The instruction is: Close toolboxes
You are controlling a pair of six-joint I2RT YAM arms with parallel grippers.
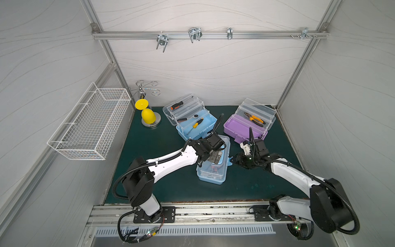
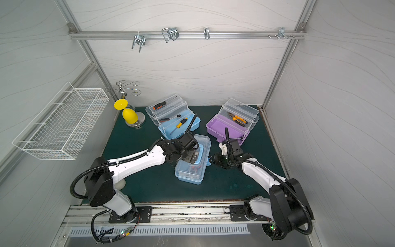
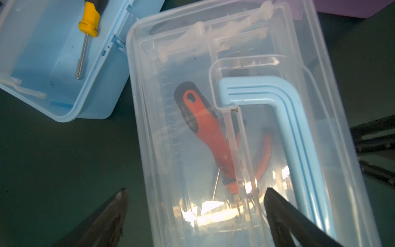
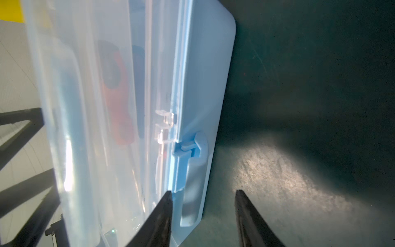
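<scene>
A pale blue toolbox (image 1: 212,175) with its clear lid down stands at front centre, red-handled tools visible through the lid. My left gripper is over this lid, its fingertips apart. At the box's right side my right gripper stands open beside a blue latch (image 4: 193,197), nothing clearly between its fingers. Behind are an open blue toolbox (image 1: 196,127) with screwdrivers and an open purple toolbox (image 1: 238,129) with orange pliers in its raised lid.
A metal stand with yellow pieces (image 1: 149,116) is at the back left. A white wire basket (image 1: 88,123) hangs on the left wall. The table (image 1: 146,148) has bare room left and right of the front box.
</scene>
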